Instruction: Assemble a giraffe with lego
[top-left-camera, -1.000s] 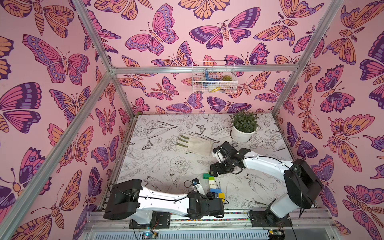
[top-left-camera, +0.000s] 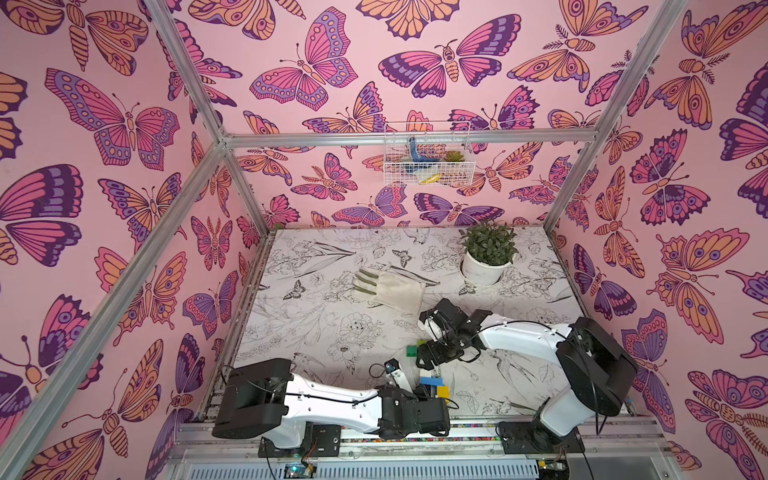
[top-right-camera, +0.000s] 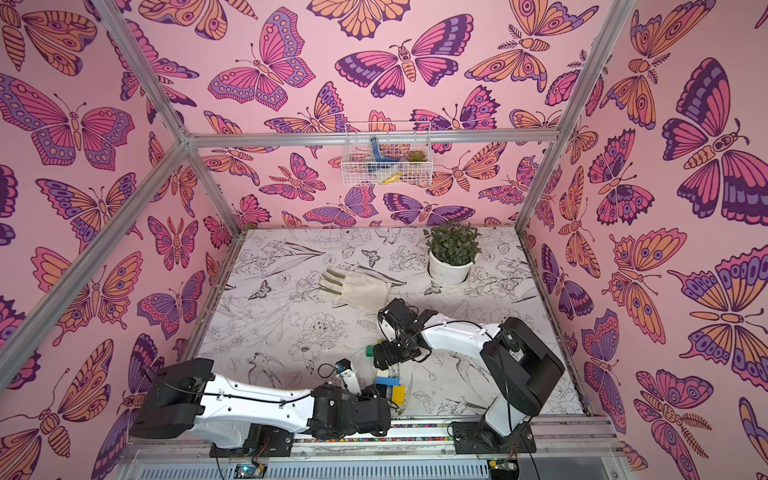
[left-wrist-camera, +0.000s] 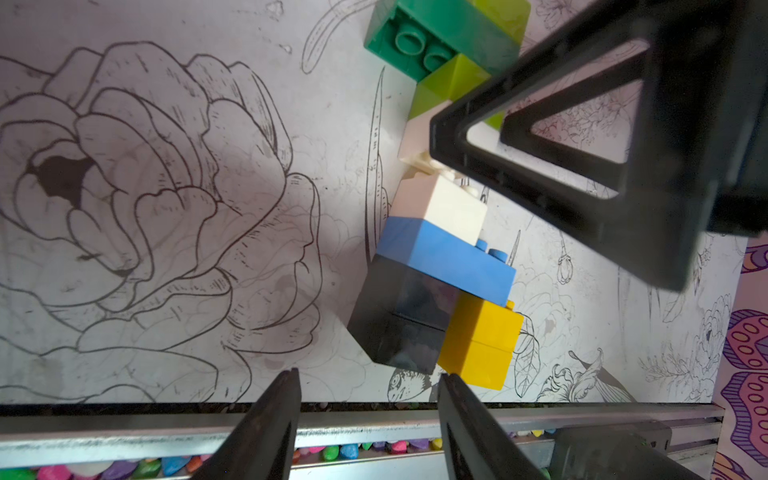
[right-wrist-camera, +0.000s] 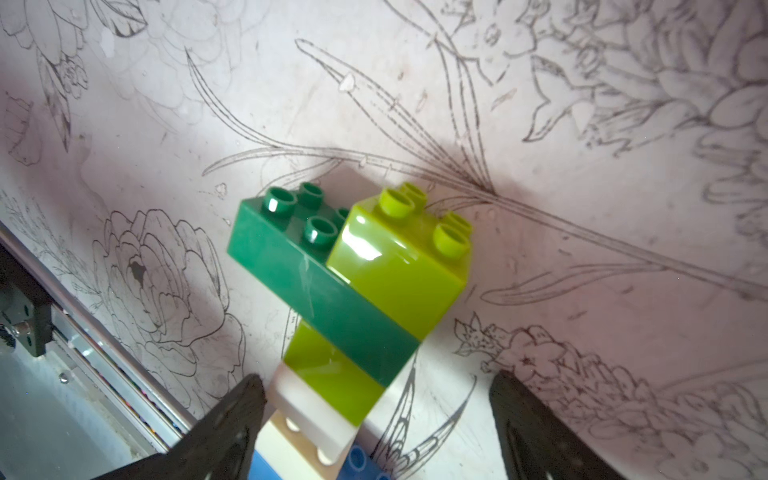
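The giraffe's joined bricks form two separate pieces near the table's front edge, with a small gap between the white bricks. In the left wrist view they run from black bricks (left-wrist-camera: 404, 312) and yellow bricks (left-wrist-camera: 484, 344) through a blue brick (left-wrist-camera: 448, 260) and white bricks (left-wrist-camera: 440, 208) to a lime brick (left-wrist-camera: 448, 84) and a dark green brick (left-wrist-camera: 448, 36). My left gripper is partly open, its fingertips close to the black end. In the right wrist view a studded lime block (right-wrist-camera: 400, 260) caps the green brick (right-wrist-camera: 320, 296). Spread open, my right gripper has its fingers either side of the green piece; contact cannot be told.
A pale glove (top-left-camera: 396, 292) lies behind the bricks, and a white plant pot (top-left-camera: 481, 270) stands at the back right. The metal rail (left-wrist-camera: 160, 428) runs along the table's front edge. Free table lies to the left and far right.
My right gripper has shifted nearer the table front and covers more of the green end in the top left view. The left arm has edged slightly right.
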